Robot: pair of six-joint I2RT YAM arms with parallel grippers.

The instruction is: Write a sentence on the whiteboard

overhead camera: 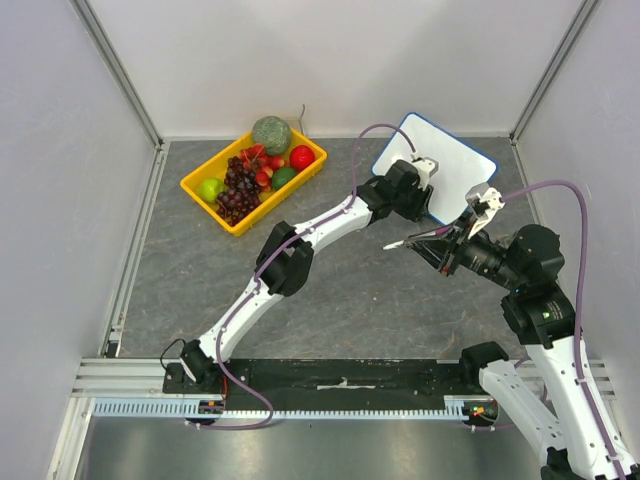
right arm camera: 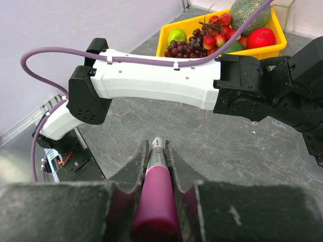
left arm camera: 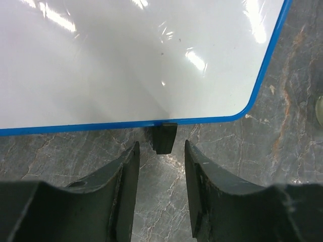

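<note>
A white whiteboard with a blue edge [overhead camera: 454, 168] lies at the back right, filling the upper left wrist view [left arm camera: 116, 60]; its surface shows only glints. A dark tab [left arm camera: 164, 138] sticks out from its near edge, just beyond my left gripper, whose fingers stand apart with nothing between them. In the top view that gripper [overhead camera: 420, 205] is over the board's near edge. My right gripper is shut on a magenta marker [right arm camera: 156, 201] with a pale tip, held above the floor to the right of the left arm.
A yellow basket of fruit [overhead camera: 235, 226] stands at the back left. The middle and left of the grey surface [overhead camera: 190, 290] are clear. Walls enclose the back and sides, and the left arm crosses the middle toward the board.
</note>
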